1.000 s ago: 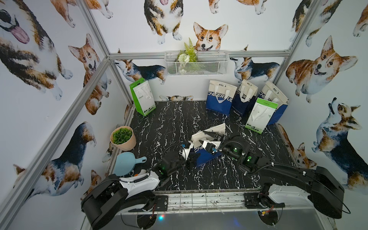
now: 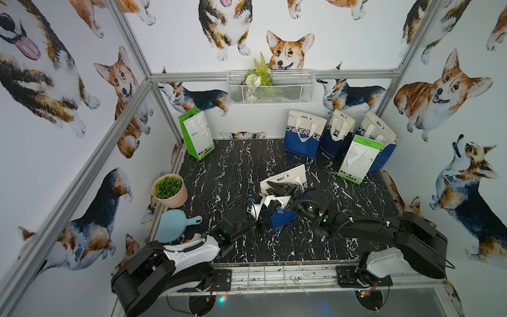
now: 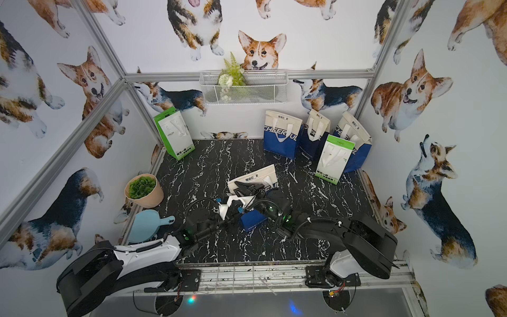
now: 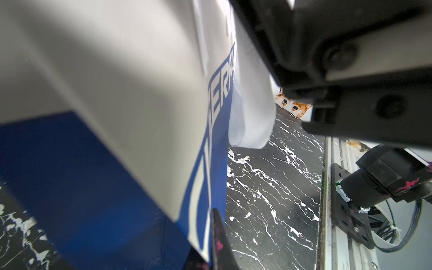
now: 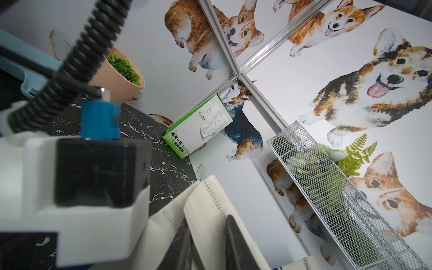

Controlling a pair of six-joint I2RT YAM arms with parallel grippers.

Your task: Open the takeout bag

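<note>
A blue-and-cream takeout bag [image 2: 283,172] stands at the front middle, partly hidden by both grippers. My left gripper [image 2: 261,216] is low at the bag's near left side; its fingertip shows against the printed face in the left wrist view, and whether it pinches the bag is hidden. My right gripper [image 2: 277,189] is at the bag's cream top. In the right wrist view its dark fingertips [image 5: 229,238] stand part open around or against the folded top flap [image 5: 207,207]; I cannot tell if they grip it.
More bags [image 2: 303,137] stand at the back right, a green-white bag [image 2: 196,132] at the back left. A plant pot [image 2: 169,192] and blue dustpan [image 2: 170,227] sit at the left. A wire basket [image 2: 272,92] hangs on the back wall. The back middle of the table is clear.
My right gripper and arm have moved left over the bag's top, and the bag's top has shifted slightly left. The left arm has barely moved.
</note>
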